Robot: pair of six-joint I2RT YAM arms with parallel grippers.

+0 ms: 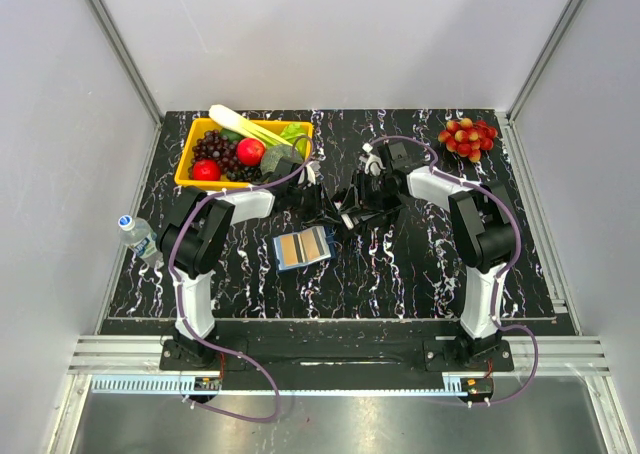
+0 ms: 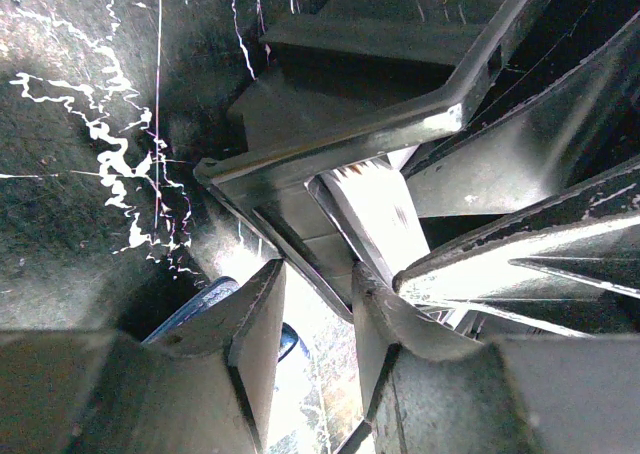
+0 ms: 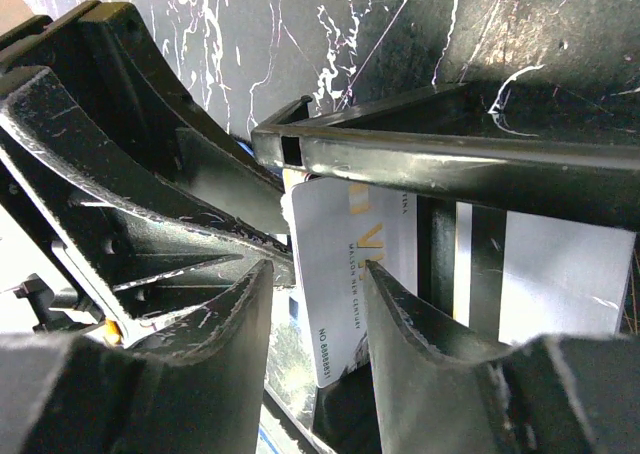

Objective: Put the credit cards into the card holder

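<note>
A black card holder [image 3: 460, 164] holds pale cards; a white card [image 3: 350, 264] stands at its end in the right wrist view, with a second pale card [image 3: 560, 274] beside it. My left gripper is at the holder's end, fingertips by its dark edge. My right gripper has its fingertips apart, over the face of the white card; whether it grips the card I cannot tell. A blue-edged pad of tan cards [image 1: 304, 246] lies on the table below the holder in the top view.
A yellow basket of produce [image 1: 185, 164] is at back left, grapes [image 1: 467, 134] at back right, a water bottle [image 1: 140, 239] at left. The front right of the black table is clear.
</note>
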